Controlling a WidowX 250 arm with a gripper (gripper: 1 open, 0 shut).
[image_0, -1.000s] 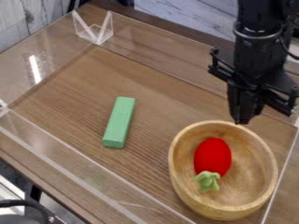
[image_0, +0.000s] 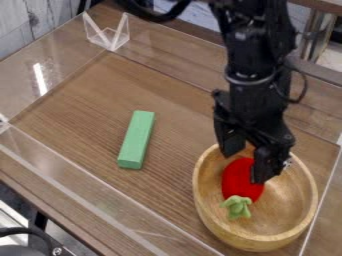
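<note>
A black robot gripper (image_0: 249, 131) hangs open over the back of a yellow bowl (image_0: 254, 232). In the bowl lies a red strawberry-like object (image_0: 243, 179) with a green leafy top (image_0: 238, 207), just below the gripper's fingers. Whether the fingertips touch it is unclear.
A green bar (image_0: 135, 138) lies on the wooden table (image_0: 80, 120) to the left. A clear plastic object (image_0: 104, 28) stands at the back left. The middle and left of the table are mostly clear.
My gripper has moved down and to the left, to just above the red object. The bowl and green bar look unmoved.
</note>
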